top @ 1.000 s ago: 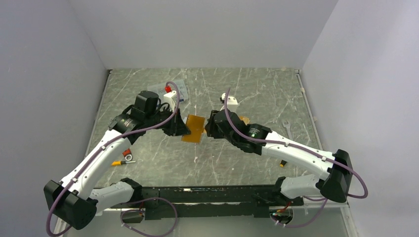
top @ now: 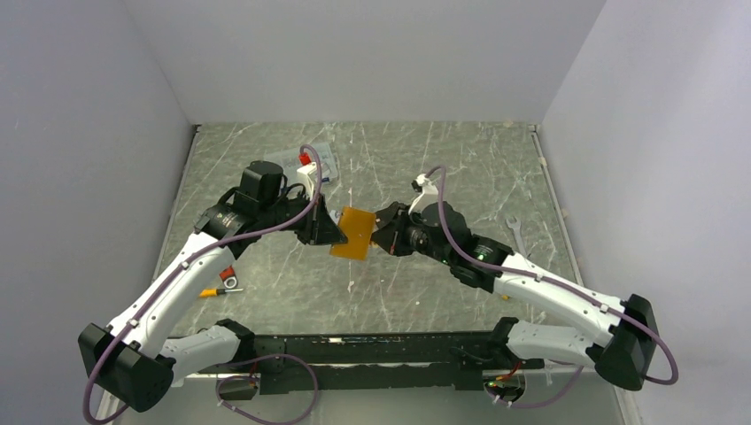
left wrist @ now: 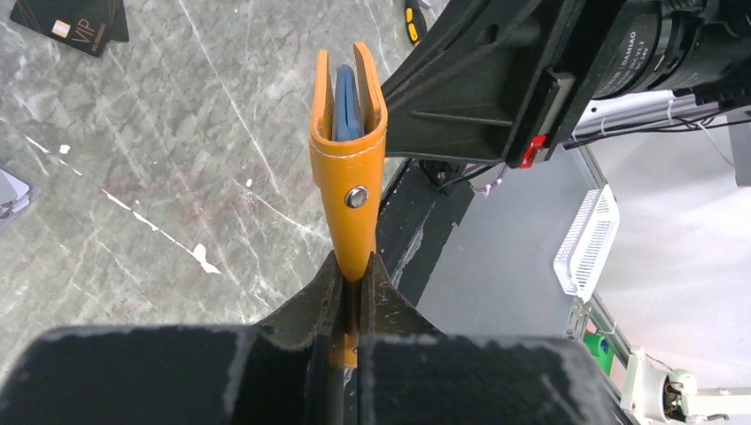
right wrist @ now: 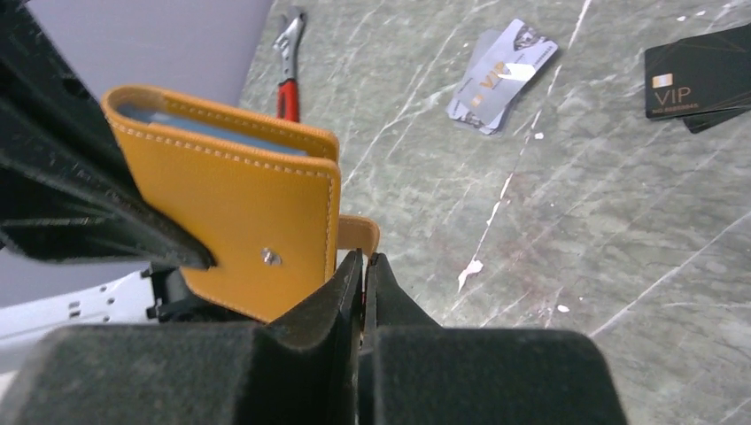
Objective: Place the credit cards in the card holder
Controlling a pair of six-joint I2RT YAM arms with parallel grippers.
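An orange card holder (top: 356, 232) hangs upright above the table between both arms. My left gripper is shut on its lower end, the bluish inside (left wrist: 347, 106) showing at the open top edge. From the other side, my right gripper has its fingertips nearly together, with a narrow orange flap (right wrist: 358, 232) of the holder running down between them. Two silver VIP cards (right wrist: 503, 75) lie overlapped on the table, and two black VIP cards (right wrist: 701, 73) overlap farther right in the right wrist view. Both pairs lie apart from the grippers.
A wrench (top: 515, 232) lies near the table's right side. At the left are a yellow-handled screwdriver (top: 211, 292) and a red-and-white item (top: 229, 281). A flat grey item (top: 328, 161) lies behind the left arm. The front middle of the table is clear.
The holder and my left gripper have shifted slightly to the right. My right gripper has moved a little right too, and its wrist has swung round, with the arm's elbow out to the right.
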